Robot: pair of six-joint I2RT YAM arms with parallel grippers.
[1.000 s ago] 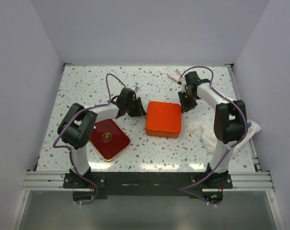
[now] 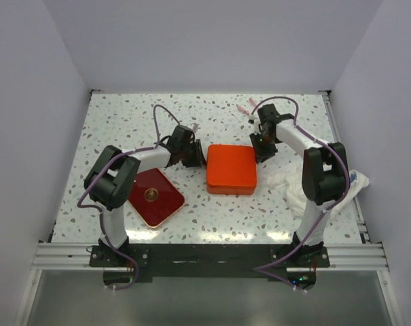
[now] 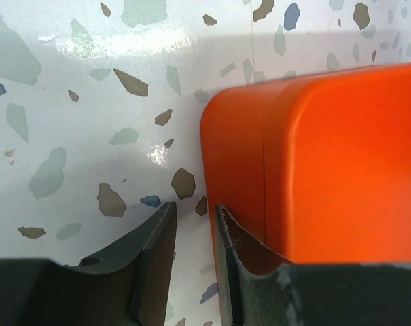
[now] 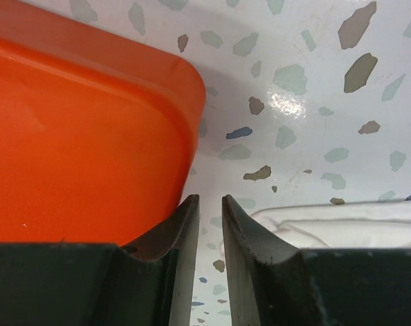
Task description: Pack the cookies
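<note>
An orange box sits mid-table; in the wrist views its side wall and smooth orange top show. My left gripper is at the box's left side, fingers part open, one against or very near the orange wall. My right gripper is at the box's right side, also part open, its inner finger beside the orange wall, with nothing seen between the fingers. I cannot tell if either touches the box. No cookies can be made out.
A dark red tray or lid with a gold emblem lies at the left, partly under the left arm. A crumpled white cloth lies at the right. Pink strips lie at the back. The table's back left is clear.
The right gripper has moved slightly left along the box's side, and the box has shifted very slightly. The left gripper has barely moved.
</note>
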